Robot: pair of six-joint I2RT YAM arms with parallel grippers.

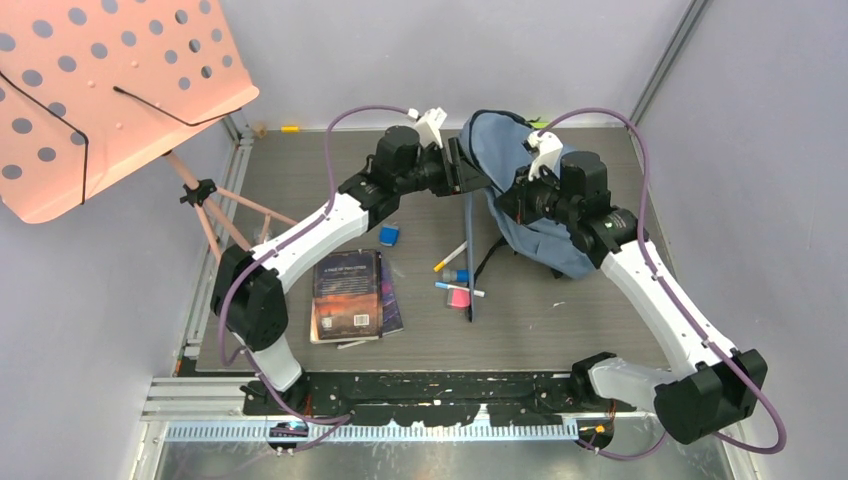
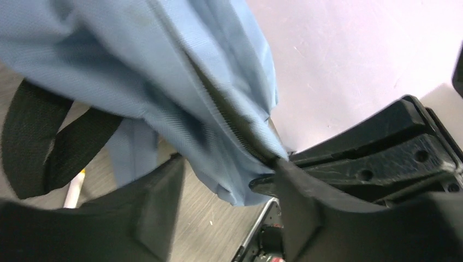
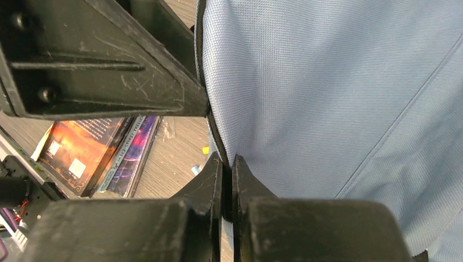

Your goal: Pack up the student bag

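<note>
A light blue backpack is raised toward the middle back, straps hanging. My right gripper is shut on its zipped edge, seen close in the right wrist view. My left gripper is at the bag's upper left edge beside it; in the left wrist view its blurred fingers stand apart below the fabric. Books, markers, a blue-capped small item, a pink block and a blue block lie on the table.
A salmon perforated panel on a stand fills the back left. Grey walls close in the back and right. Bare table shows at the front right and between the books and back wall.
</note>
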